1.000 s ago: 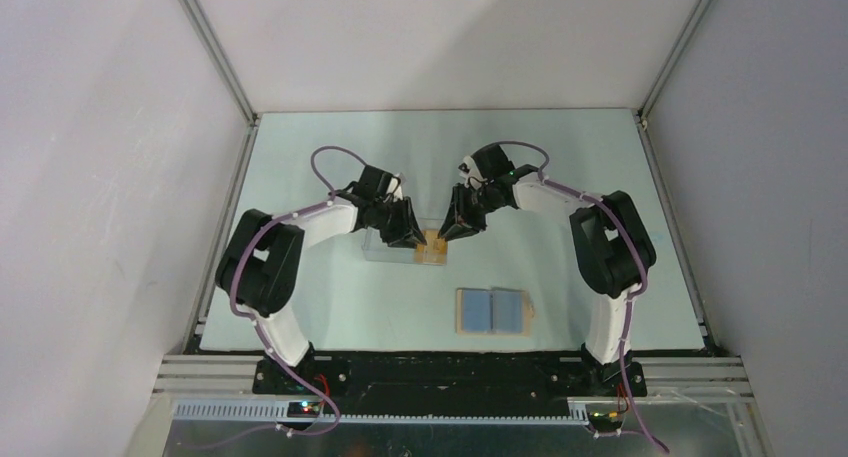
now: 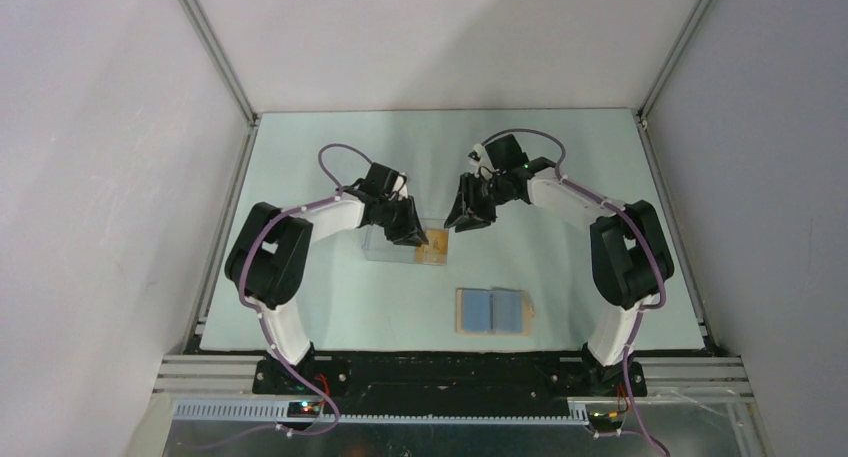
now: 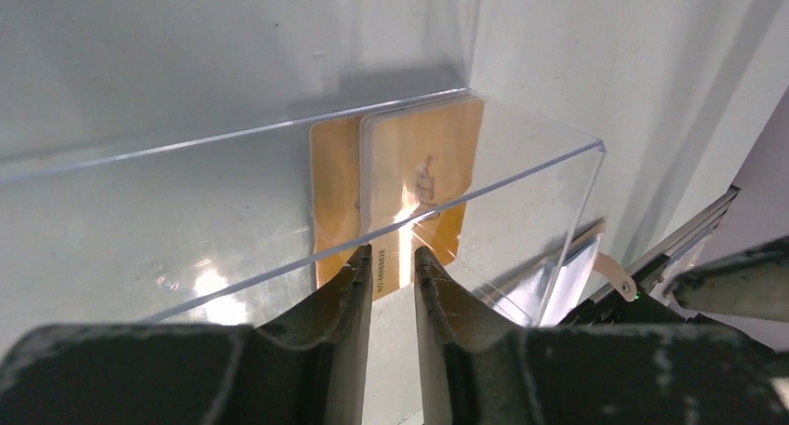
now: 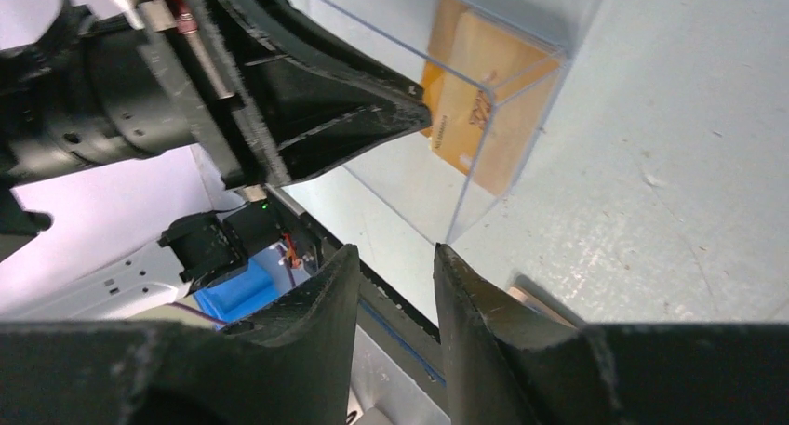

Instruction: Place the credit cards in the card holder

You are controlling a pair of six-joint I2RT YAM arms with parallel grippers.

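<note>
A clear box (image 2: 388, 249) stands mid-table with orange-yellow cards (image 2: 434, 246) upright or stacked at its right end; the left wrist view shows the cards (image 3: 419, 155) behind its clear wall. My left gripper (image 2: 414, 239) is over the box beside the cards, its fingertips close together in the left wrist view (image 3: 389, 262), with a narrow gap and nothing visible held. My right gripper (image 2: 459, 221) hangs just right of the box; in the right wrist view its fingers (image 4: 465, 323) are a little apart with nothing between them.
A tan mat or holder with two blue panels (image 2: 476, 310) lies at the front right of the table. The rest of the table is clear, with walls at both sides and the back.
My right arm has shifted right and back, away from the cards. My left arm has moved slightly right. The cards and box look unmoved.
</note>
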